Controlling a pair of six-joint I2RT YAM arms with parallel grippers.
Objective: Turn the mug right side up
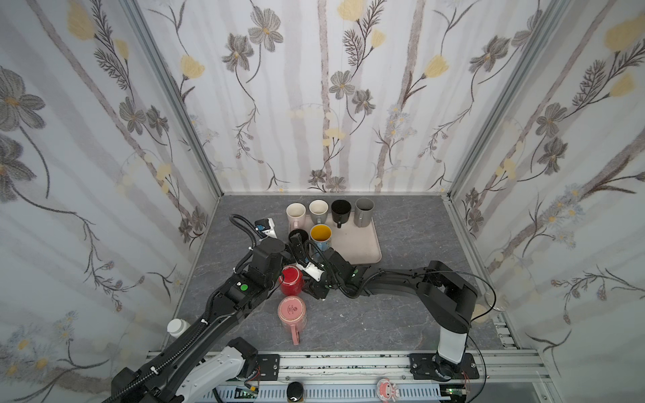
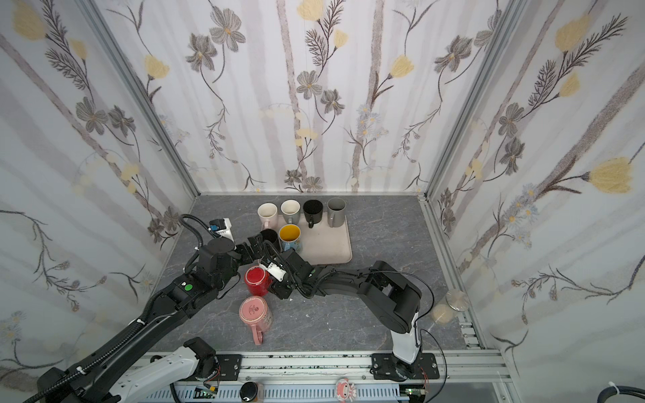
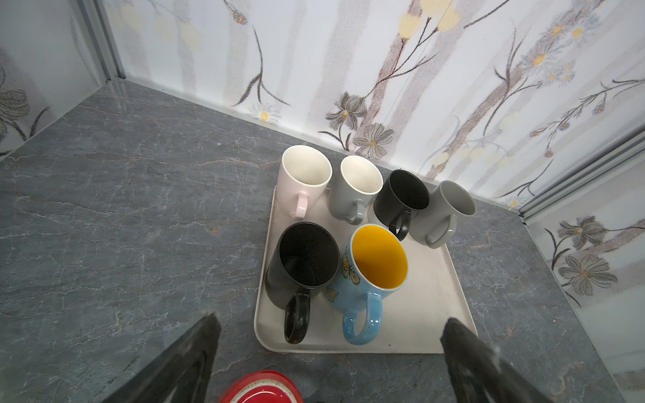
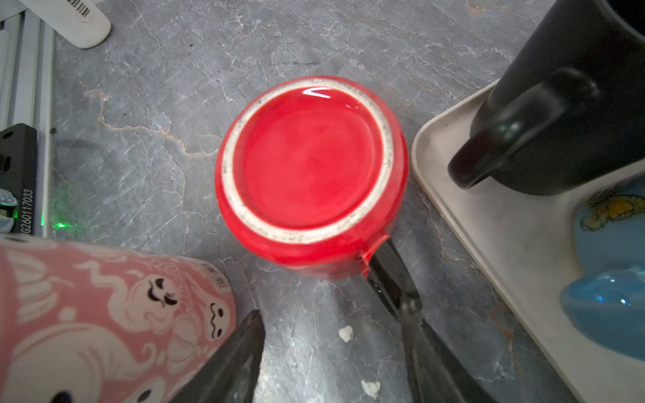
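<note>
A red mug (image 4: 309, 161) stands upside down on the table, its dark handle (image 4: 393, 272) pointing toward my right gripper, whose fingers are apart just beside it; whether they touch the handle I cannot tell. In the top views the red mug (image 1: 290, 280) is just left of that gripper. A pink patterned mug (image 1: 292, 310) also stands upside down, nearer the front. My left gripper is open above and behind the red mug, facing the tray.
A tray (image 3: 423, 309) behind holds several upright mugs, including a black one (image 3: 302, 258) and a blue one (image 3: 373, 268), close to both grippers. The table is clear at the back left (image 3: 147, 201).
</note>
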